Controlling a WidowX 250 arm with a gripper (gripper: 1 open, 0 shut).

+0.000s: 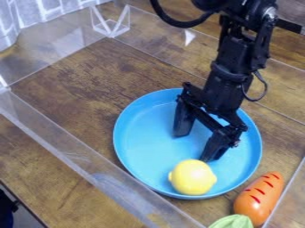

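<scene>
A black robot gripper (197,134) reaches down from the top right, its fingers low inside a blue plate (143,142) and spread apart, with nothing visible between them. A yellow lemon-like object (192,177) lies in the front part of the plate, below the fingers and apart from them.
An orange toy carrot (259,196) lies outside the plate at the bottom right, beside a pale green object (233,222) cut off by the frame. Clear plastic walls edge the wooden surface. The wood left of the plate is bare.
</scene>
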